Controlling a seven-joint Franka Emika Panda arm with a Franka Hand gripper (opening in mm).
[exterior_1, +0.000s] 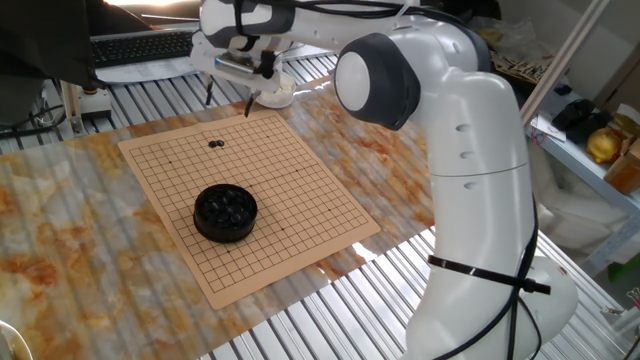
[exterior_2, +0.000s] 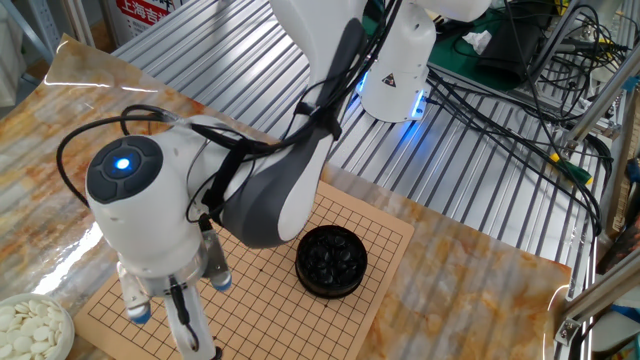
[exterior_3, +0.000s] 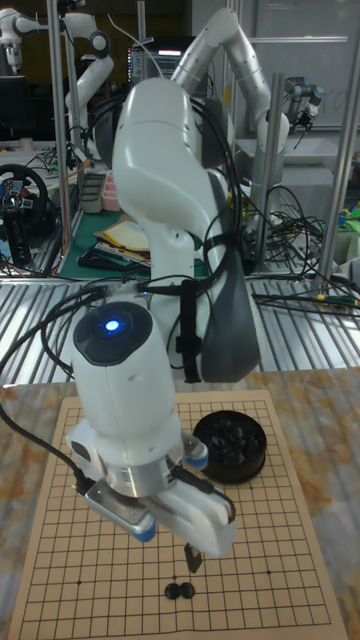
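Observation:
My gripper (exterior_1: 229, 100) hangs above the far edge of the tan grid board (exterior_1: 290, 215), its two dark fingertips spread apart. Nothing shows between them. In exterior view 3 the hand hides most of the fingers, with one dark fingertip (exterior_3: 193, 559) showing beneath it. Two black stones (exterior_3: 180, 590) lie side by side on the board, well apart from the bowl. A round black bowl (exterior_1: 225, 232) full of black stones stands on the board, nearer the arm's base. White stones (exterior_2: 30, 328) fill a pale bowl at the lower left of exterior view 2.
Marbled sheeting (exterior_1: 90, 235) covers the table around the board, with free room to its left. A keyboard (exterior_1: 140, 46) lies beyond the table. Slatted metal (exterior_2: 455, 170) surrounds the arm's base (exterior_2: 393, 95), and cables run beside it.

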